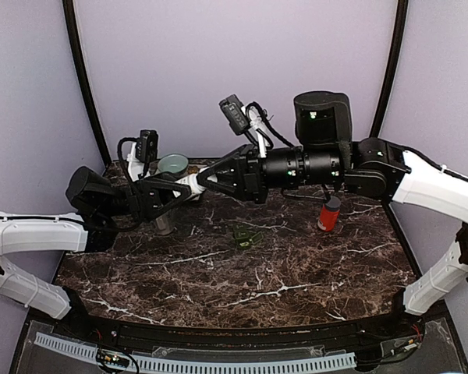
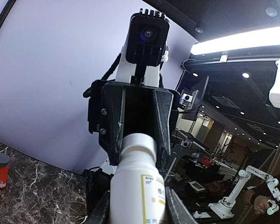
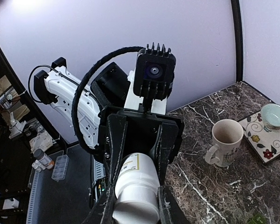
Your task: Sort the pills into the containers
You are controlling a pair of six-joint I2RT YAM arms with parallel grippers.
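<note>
A white pill bottle with a yellow-edged label [image 2: 135, 191] is held in the air between both arms, lying roughly sideways in the top view. My left gripper [image 1: 187, 186] is shut on its body. From the other side my right gripper [image 1: 208, 177] is shut on the white ribbed cap [image 3: 136, 200], which sits against the bottle's neck. The fingers hide parts of the bottle. A red bottle with a dark cap [image 1: 328, 214] stands on the table at the right, also visible in the left wrist view. No loose pills show.
At the back left are a patterned mug [image 3: 225, 140], a pale green bowl [image 3: 274, 116] and a floral tile [image 3: 255, 134]. A small green item [image 1: 244, 234] lies mid-table, beneath the arms. The front of the marbled table [image 1: 234, 280] is clear.
</note>
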